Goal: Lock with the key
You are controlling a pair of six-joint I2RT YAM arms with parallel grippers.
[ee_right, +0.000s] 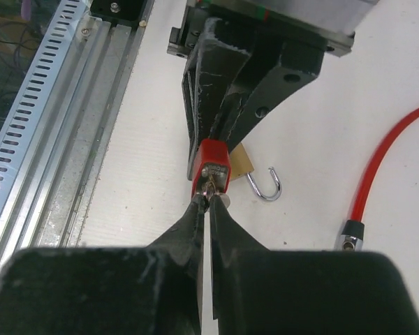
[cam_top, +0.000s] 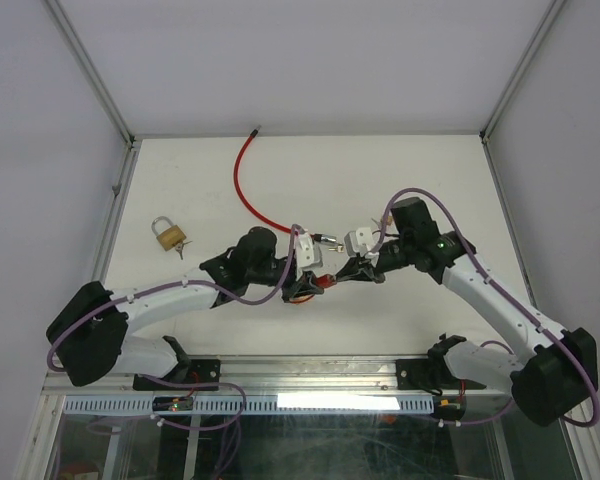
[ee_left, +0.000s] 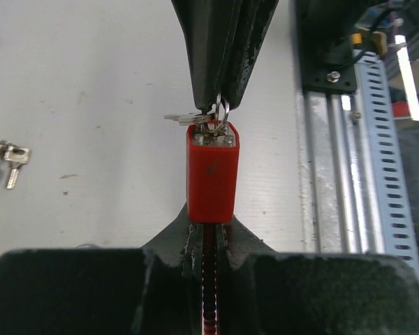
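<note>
My left gripper (cam_top: 312, 284) is shut on a red block (ee_left: 211, 178) with a metal lock face on top, from which a key ring (ee_left: 221, 112) and key stick out. My right gripper is shut right at that face, its tips at the key and ring; whether it grips them is hard to tell. A brass padlock (cam_top: 171, 236) with keys beside it lies at the left of the board, and another, its shackle open, is partly hidden behind the block in the right wrist view.
A red cable (cam_top: 242, 190) with a metal end (cam_top: 325, 239) curves across the middle. More small keys (ee_left: 15, 159) lie on the board. The back right of the board is clear, and a metal rail runs along the front.
</note>
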